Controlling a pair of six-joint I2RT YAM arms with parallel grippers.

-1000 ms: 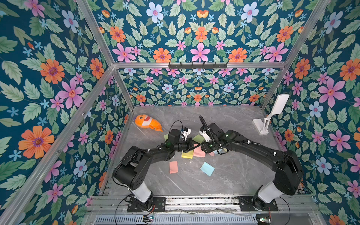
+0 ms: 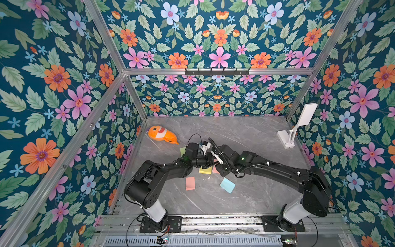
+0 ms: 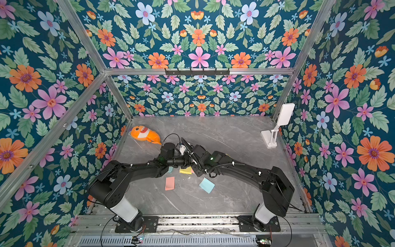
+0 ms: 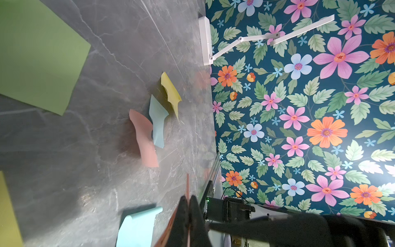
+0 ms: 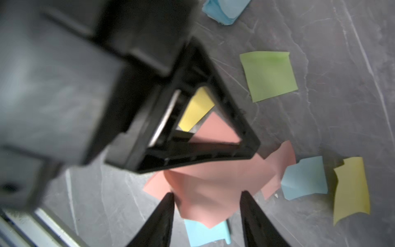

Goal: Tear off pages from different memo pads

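A pink sheet hangs from my left gripper, which is shut on its edge; seen edge-on, the pink shows as a thin line above the fingertips in the left wrist view. Open around the sheet's lower part stands my right gripper, one finger on either side. Whether its fingers touch the paper, I cannot tell. Underneath, another pink piece [image 5: 216, 128] shows through the left gripper's frame, beside a yellow pad [image 5: 197, 109]. A green pad [image 5: 269, 74] lies flat farther off, near a blue pad [image 5: 226, 9].
Curled pink [image 4: 144, 138], grey-blue [image 4: 158, 119] and yellow [image 4: 172, 92] sheets lie loose together. A light blue sheet [image 2: 227, 185] and a pink sheet [image 2: 190, 183] lie nearer the front. An orange plush [image 2: 162, 134] and white lamp [image 2: 288, 139] stand at the sides.
Over the last second my right gripper has moved left and turned in close against the left gripper, covering more of the pink paper. The left arm has barely moved.
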